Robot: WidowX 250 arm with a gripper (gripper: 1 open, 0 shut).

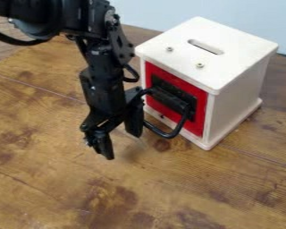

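Observation:
My black gripper (117,134) hangs low over the wooden table, left of a white box (228,63) with a red front panel (159,75). Its two fingers stand apart, one at the lower left and one closer to the box, with nothing visible between them. A black fitting (178,98) is on the red panel, and a black loop runs from it down toward the gripper. The box top has a slot and two small studs.
The wooden table (62,188) is clear in front of the box and to the left. A pale wall stands behind the box.

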